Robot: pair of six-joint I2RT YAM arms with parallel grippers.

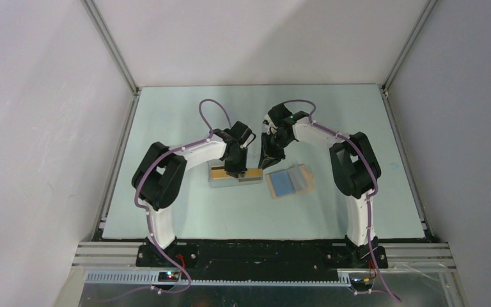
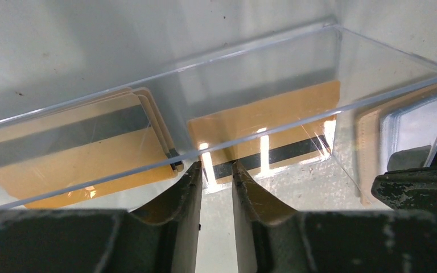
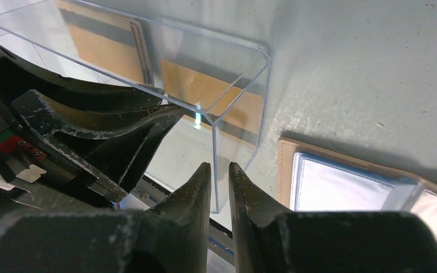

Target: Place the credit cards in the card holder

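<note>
A clear acrylic card holder [image 2: 262, 42] lies on the table with gold cards in it: a stack [image 2: 68, 142] in one compartment and a single gold card [image 2: 264, 108] in the neighbouring one. My left gripper is over the holder's near wall at the single card, its fingertips slightly apart; whether a card is between them is unclear. My right gripper is shut on the holder's corner edge at its right end. Beside the holder lies a pile of blue, white and tan cards [image 1: 283, 182].
The two arms sit close together over the middle of the table, the left gripper's body near the right one's fingers. The table [image 1: 256, 217] is clear in front, behind and at both sides.
</note>
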